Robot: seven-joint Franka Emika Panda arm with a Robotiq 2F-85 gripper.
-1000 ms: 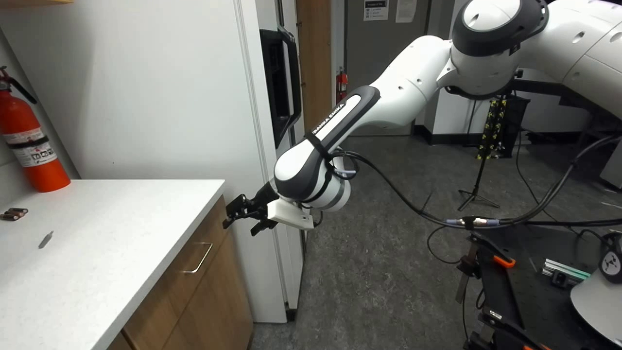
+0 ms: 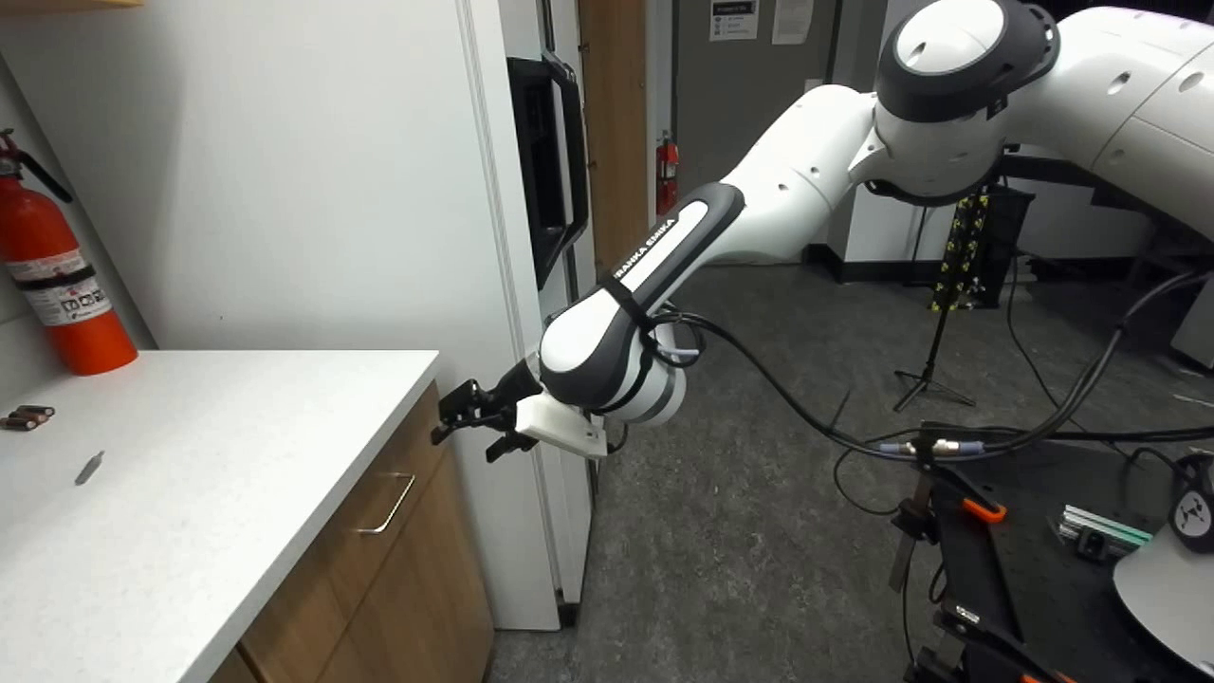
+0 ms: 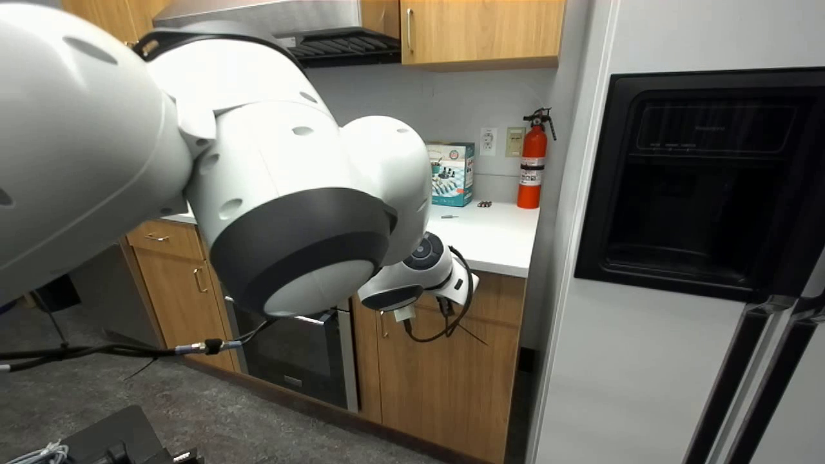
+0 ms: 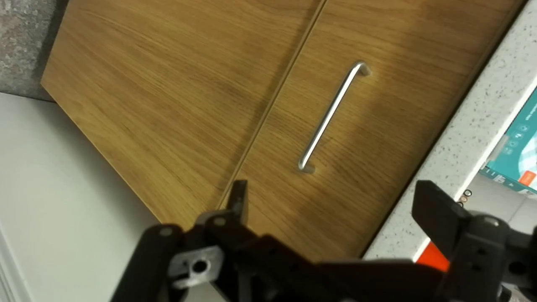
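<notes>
My gripper [image 2: 464,436] hangs in front of the counter's right end, close to the tall white fridge side. Its black fingers are spread wide in the wrist view, with nothing held between them; one fingertip [image 4: 238,199] shows at lower left, the other at lower right. Ahead of it is a wooden drawer front [image 4: 397,105] with a slim silver bar handle [image 4: 329,115], which lies above the gap between the fingers and apart from them. Exterior view 1 shows that same handle [image 2: 390,505] to the left of and below the gripper. The drawer appears closed. In exterior view 2 the arm hides the fingers.
The white countertop [image 2: 262,455] carries several batteries [image 2: 27,416], a small grey object [image 2: 89,468] and a red fire extinguisher [image 2: 59,273]. A teal box [image 3: 452,174] stands at the back. The fridge [image 3: 657,348] bounds the counter's right side. Open floor lies before the cabinets.
The arm has shifted very slightly: its elbow and forearm sit a touch lower. The fingers look the same.
</notes>
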